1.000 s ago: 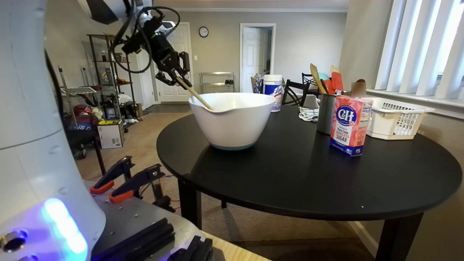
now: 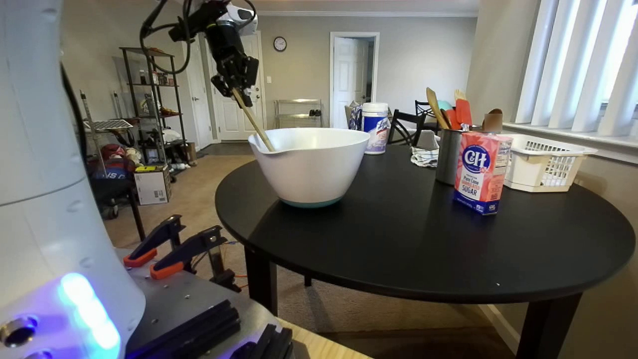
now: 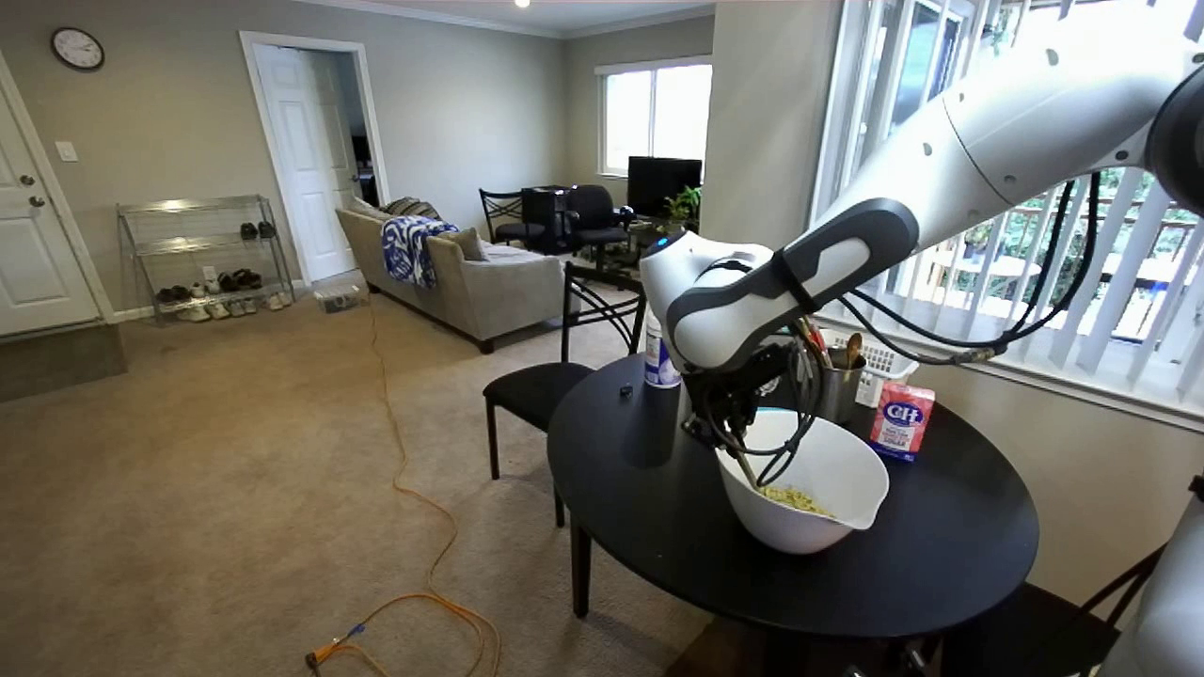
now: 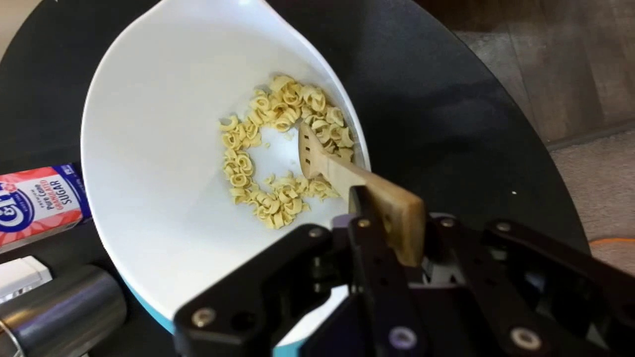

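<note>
A wooden slotted spoon (image 4: 381,193) is clamped in my gripper (image 2: 234,89), its handle rising steeply out of the white mixing bowl (image 2: 311,167). In the wrist view the spoon's head rests low inside the bowl, among the pale dry pasta (image 4: 280,205). The pasta lies in a broken ring, with bare bowl floor in its middle; some pieces touch the spoon's head. My gripper's fingers (image 4: 381,285) are above the rim, shut around the handle. From the second exterior view, cables partly hide the gripper and handle.
A sugar box (image 2: 478,173), a metal utensil holder (image 2: 448,156), a white basket (image 2: 541,164) and a wipes canister (image 2: 375,127) stand on the black round table (image 2: 418,251). The bowl is close to the table's edge. The table's front part is clear.
The bowl has slid a little to the left in exterior view 1. My gripper has tilted to a steeper angle, and the spoon handle stands more upright.
</note>
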